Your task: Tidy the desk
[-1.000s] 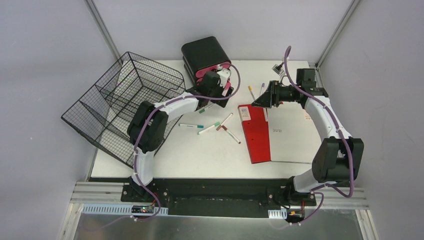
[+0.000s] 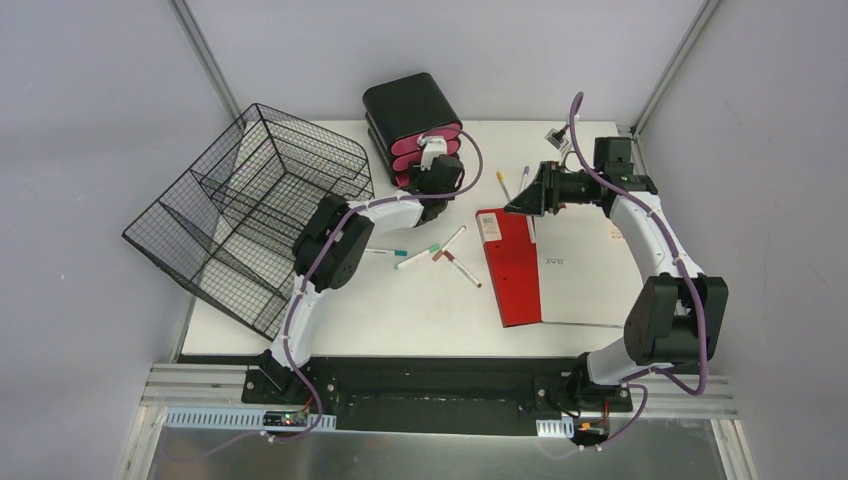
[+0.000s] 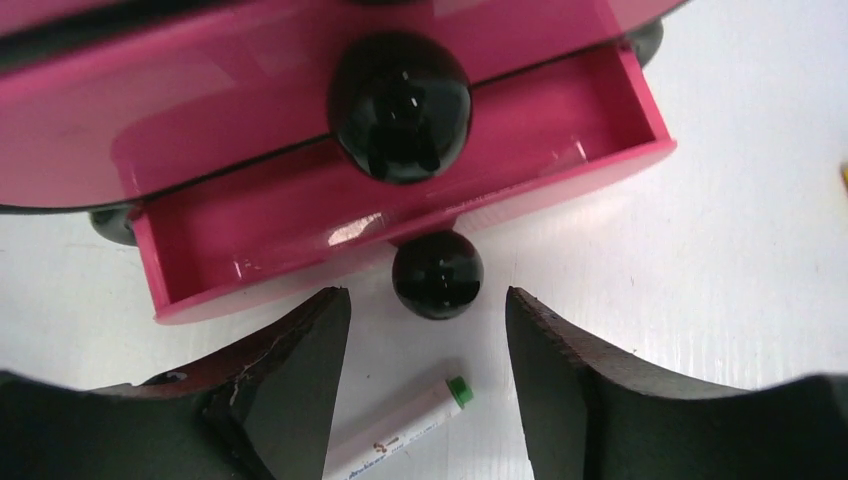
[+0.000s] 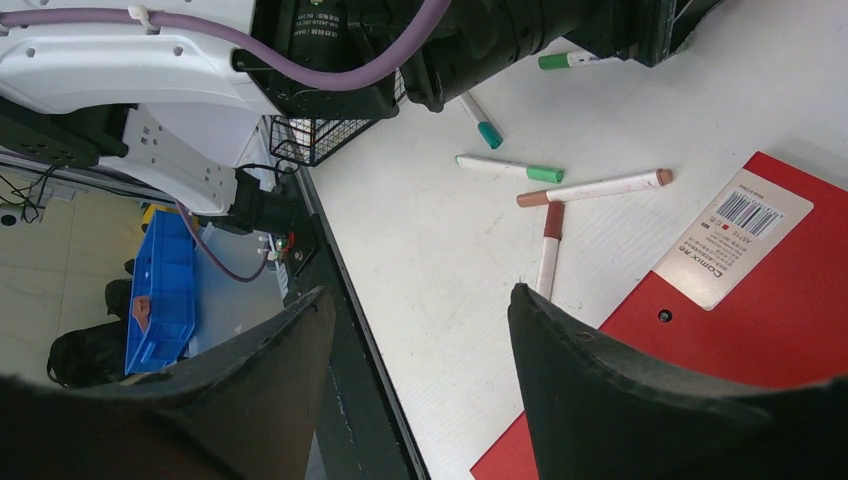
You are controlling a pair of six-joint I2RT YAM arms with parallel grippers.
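My left gripper is open just in front of the lowest pink drawer [image 3: 250, 240] of the black organizer [image 2: 408, 100]; the drawer's round black knob [image 3: 437, 270] sits between and just beyond its fingertips. A green-capped marker [image 3: 400, 435] lies below. Several markers [image 2: 415, 256] are scattered on the white desk. My right gripper [image 2: 530, 200] hangs open above the red folder [image 2: 510, 275], with nothing between its fingers.
A black wire basket [image 2: 225, 250] fills the desk's left side. A large white item [image 2: 585, 280] lies beside the folder on the right. The front middle of the desk [image 2: 400, 320] is clear.
My left arm has shifted rightward, with its gripper turned to face the organizer's drawers. The right arm stays where it was.
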